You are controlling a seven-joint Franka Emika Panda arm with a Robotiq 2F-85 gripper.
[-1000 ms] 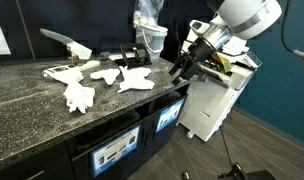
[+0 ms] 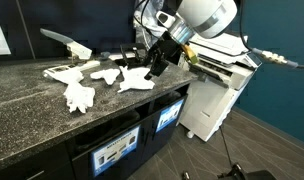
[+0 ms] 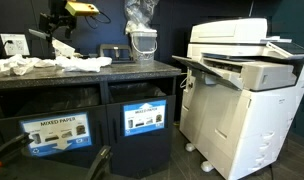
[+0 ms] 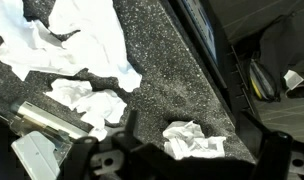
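Note:
Crumpled white paper or cloth lies on the dark speckled counter (image 2: 32, 118): a front piece (image 2: 79, 97), a small middle piece (image 2: 107, 75) and a wider one (image 2: 135, 79) nearest my arm. My gripper (image 2: 153, 68) is above the counter near the wide piece, open and holding nothing. In the wrist view, a crumpled white piece (image 4: 194, 141) appears in the gap between the fingers, lower down on the counter. Other white pieces (image 4: 90, 102) are spread to the left. Whether the fingertips touch anything cannot be told.
Below the counter are open bins labelled mixed paper (image 3: 58, 133). A white bucket (image 3: 144, 42) stands at the counter's back. To the right is a large printer (image 3: 242, 105). A white-handled tool (image 4: 49, 120) lies beside the papers.
My gripper has moved left, from over the counter's right edge to above the counter near the wide white piece. The white pieces have not moved.

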